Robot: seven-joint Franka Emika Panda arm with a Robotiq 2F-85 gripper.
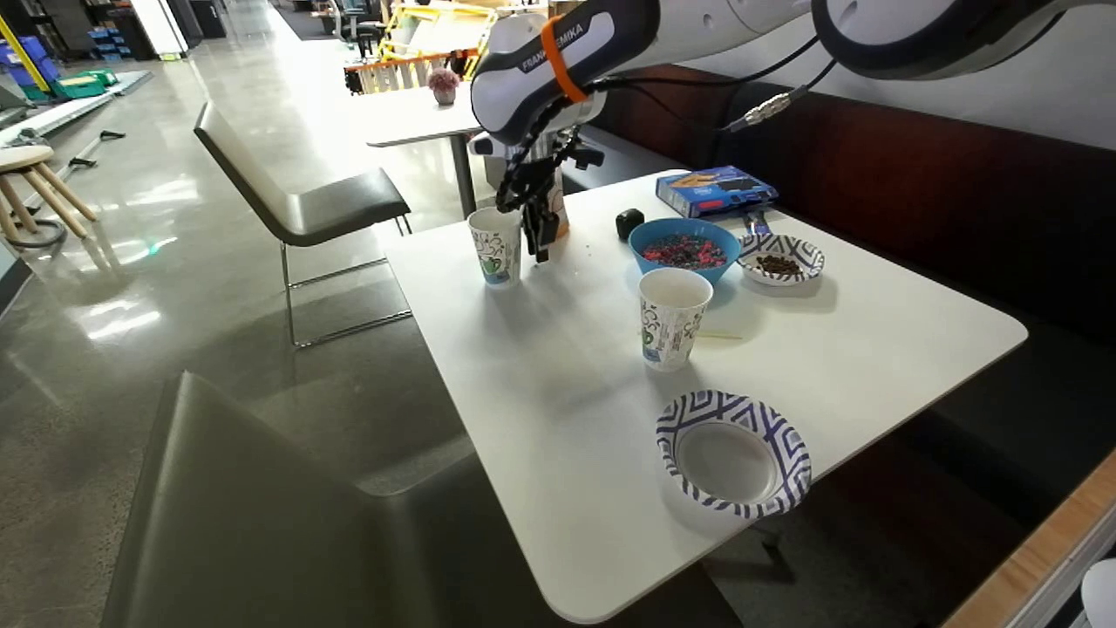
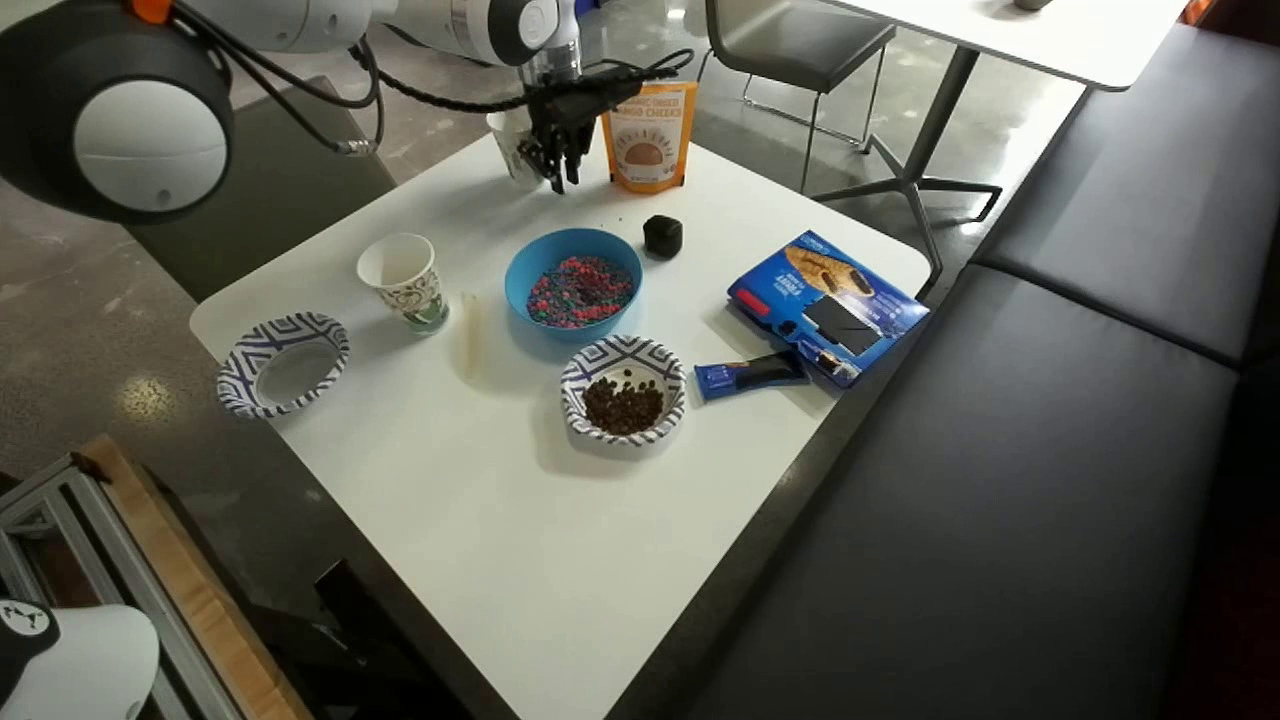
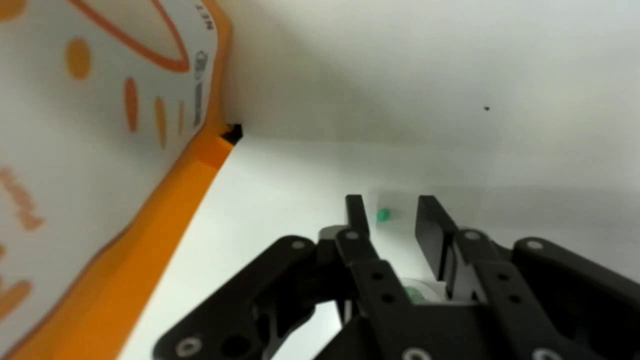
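Observation:
Black and pointing down, my gripper is open, with a gap between its fingertips. A tiny green bit (image 3: 382, 215) shows on the white table in that gap; how far below the tips it lies, I cannot tell. In the wrist view an orange-and-white pouch (image 3: 120, 180) fills the left side, apart from the fingers. Exterior view 2 shows this pouch (image 2: 649, 138) upright beside the gripper (image 2: 564, 182). On the other side stands a patterned paper cup (image 1: 494, 249), close to the gripper (image 1: 540, 256).
A second cup (image 1: 670, 324), a blue bowl (image 2: 573, 246) of coloured bits, a patterned bowl (image 2: 624, 426) of brown pieces and an empty one (image 1: 729, 460) share the table. A black lump (image 2: 662, 236) and a blue box (image 2: 828, 306) lie farther off. Exterior view 2 shows a clear front.

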